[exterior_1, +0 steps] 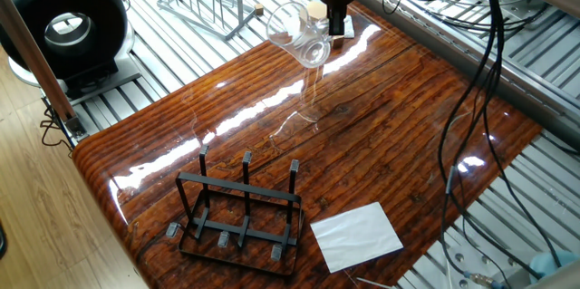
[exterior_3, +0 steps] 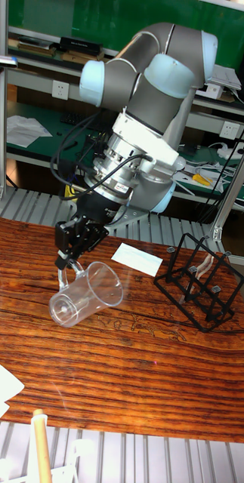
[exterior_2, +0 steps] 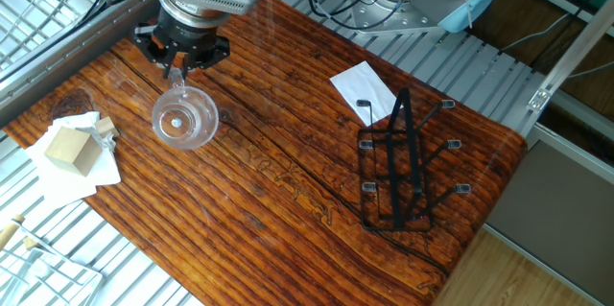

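A clear glass mug [exterior_1: 314, 51] hangs tilted above the brown wooden table, its reflection showing on the glossy top. Its handle [exterior_3: 63, 278] is pinched by my gripper [exterior_3: 64, 261], which is shut on it, as the third exterior view shows best. From above, in the second exterior view, the mug [exterior_2: 185, 119] sits just in front of the gripper [exterior_2: 177, 73]. A black wire rack [exterior_2: 395, 167] with several upright prongs stands on the table, well apart from the mug. How deep the handle lies between the fingers is too small to tell.
A white sheet [exterior_1: 357, 236] lies flat beside the rack. Near the table's edge, a wooden block [exterior_2: 73, 151] rests on white paper [exterior_2: 106, 172]. Loose black cables [exterior_1: 494, 62] hang along the arm. Bare tabletop separates the mug from the rack.
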